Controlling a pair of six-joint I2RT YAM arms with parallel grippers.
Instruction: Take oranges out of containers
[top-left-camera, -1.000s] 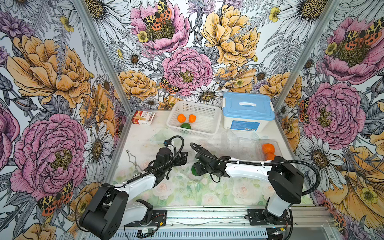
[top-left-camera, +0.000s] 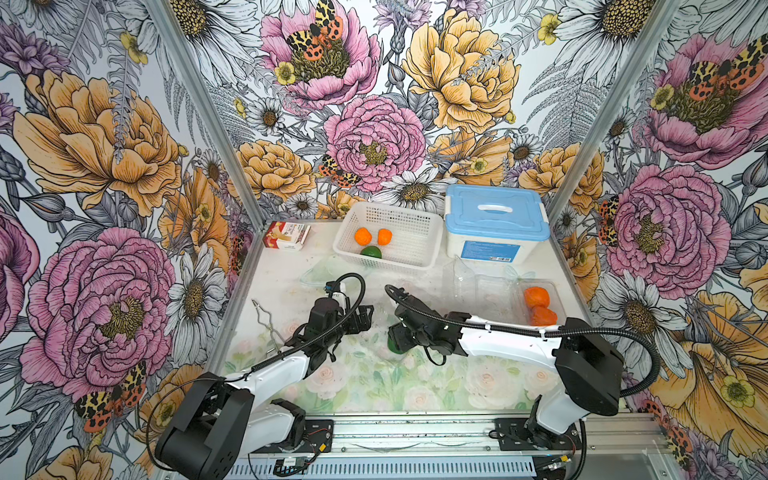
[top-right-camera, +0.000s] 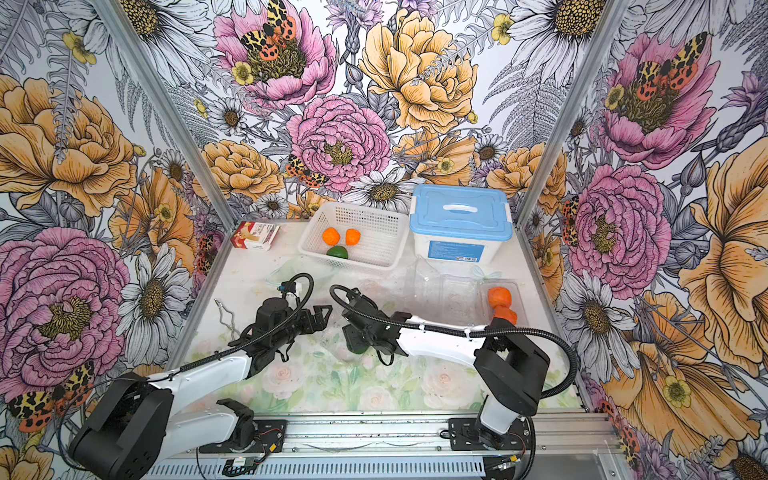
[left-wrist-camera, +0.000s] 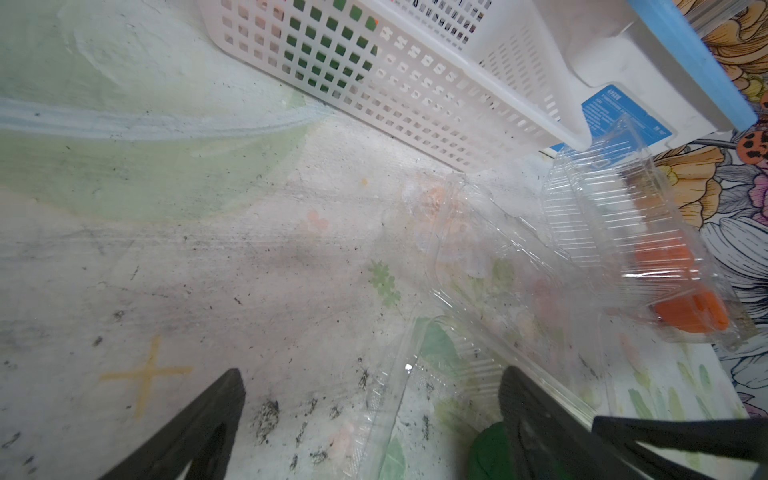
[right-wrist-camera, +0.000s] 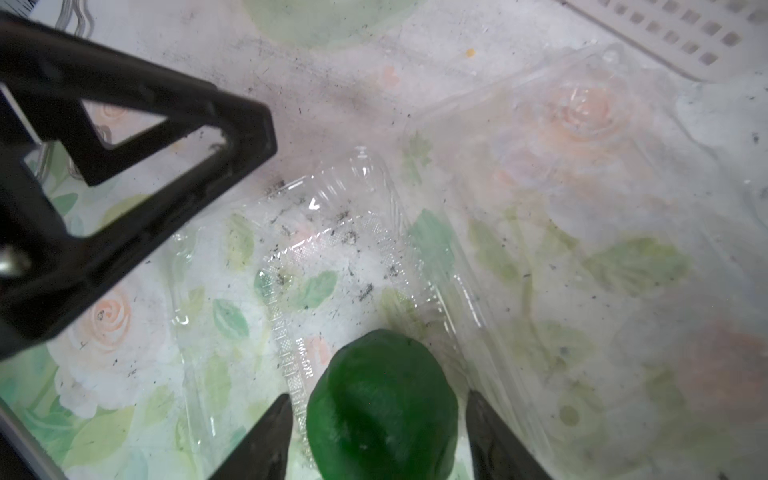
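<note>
Two oranges (top-left-camera: 363, 236) sit with a green fruit (top-left-camera: 371, 251) in the white basket (top-left-camera: 429, 249); two more oranges (top-left-camera: 536, 296) lie in a clear container at the right. My left gripper is open and empty over the table's middle, left of the right one. My right gripper has its fingers either side of another green fruit (right-wrist-camera: 380, 404), which is over a clear plastic tray (right-wrist-camera: 312, 248); a slight gap shows beside the fruit.
A lidded box (top-left-camera: 496, 216) with blue lid stands at the back right, a carton (top-left-camera: 286, 235) at the back left, metal tongs (top-left-camera: 268, 320) at the left. Floral walls and frame posts enclose the table; both arms crowd its middle.
My right gripper and arm have shifted slightly to the right over the last second. The left arm is nearly still.
</note>
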